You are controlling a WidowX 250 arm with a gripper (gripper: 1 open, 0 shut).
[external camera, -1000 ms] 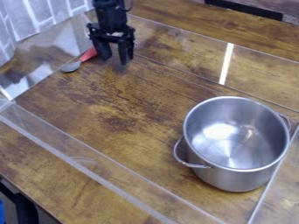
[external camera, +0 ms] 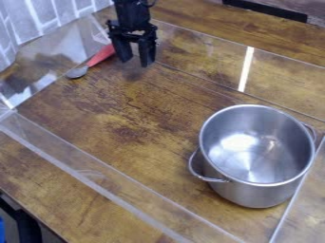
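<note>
My black gripper is low at the top of the view, beside a spoon with a red handle and a grey head, lying at the upper left. Whether the gripper's fingers are touching the handle is unclear, but they are open.
A large steel pot with side handles stands at the lower right. Clear strips or edging run round the wooden surface, with a pale tape line at the upper right. The middle is clear.
The gripper has shifted slightly, showing a little more of the red handle. The spoon and pot look unmoved.
</note>
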